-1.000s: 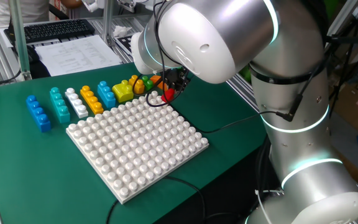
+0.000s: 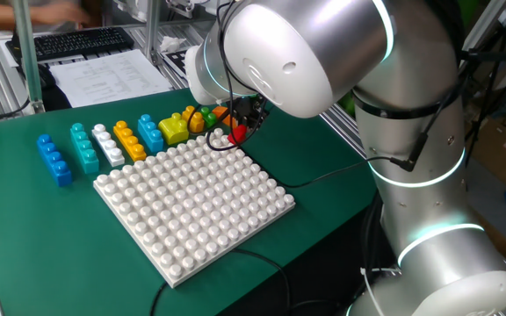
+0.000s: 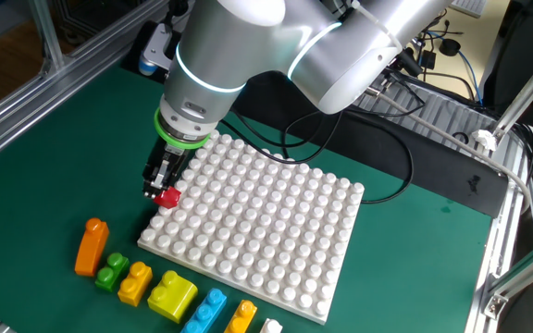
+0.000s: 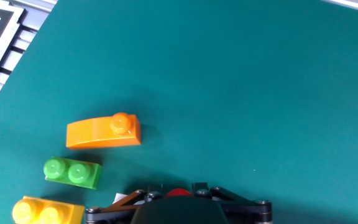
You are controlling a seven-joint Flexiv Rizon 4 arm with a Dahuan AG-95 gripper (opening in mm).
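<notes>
A small red brick (image 3: 167,197) is at the fingertips of my gripper (image 3: 160,185), which appears shut on it. In the wrist view the brick's rounded red top (image 4: 179,192) shows between the two fingers, most of it hidden by the gripper body. The white studded baseplate (image 2: 191,202) lies flat on the green table. In exterior view 1 the red brick (image 2: 237,134) is by the plate's far corner; whether it touches the studs or hangs just above them, I cannot tell.
A row of loose bricks lies beside the plate: orange (image 4: 98,132), green (image 4: 73,172), yellow (image 3: 135,283), lime (image 3: 172,296), light blue (image 2: 150,133) and several others. Black cables (image 2: 275,263) run by the plate. Green table (image 4: 260,93) beyond the orange brick is clear.
The arm, gripper, red brick and baseplate look the same as before. Only a person's arm at the keyboard in the background has moved.
</notes>
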